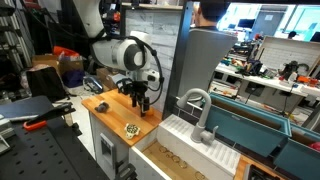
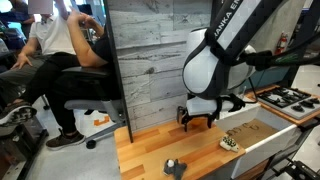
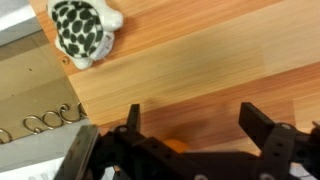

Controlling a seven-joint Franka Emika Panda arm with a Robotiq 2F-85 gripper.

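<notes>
My gripper (image 1: pixel 141 97) is low over the wooden worktop (image 1: pixel 122 120), near the grey wood-patterned back panel. In the wrist view its dark fingers (image 3: pixel 265 124) stand wide apart, so the gripper is open. A small orange item (image 3: pixel 178 145) shows at the lower edge there, partly covered by the gripper; I cannot tell whether a finger touches it. The same orange (image 2: pixel 197 122) appears below the gripper in the second exterior view. A white plush turtle with a dark-spotted shell (image 3: pixel 82 32) lies apart from the gripper, close to the worktop's drawer-side edge.
A small grey object (image 1: pixel 104 106) rests on the worktop's other side. Beside the worktop is an open drawer (image 1: pixel 180 166) with a few metal rings, and a grey faucet (image 1: pixel 198 115) stands near it. Bare wood separates turtle and gripper.
</notes>
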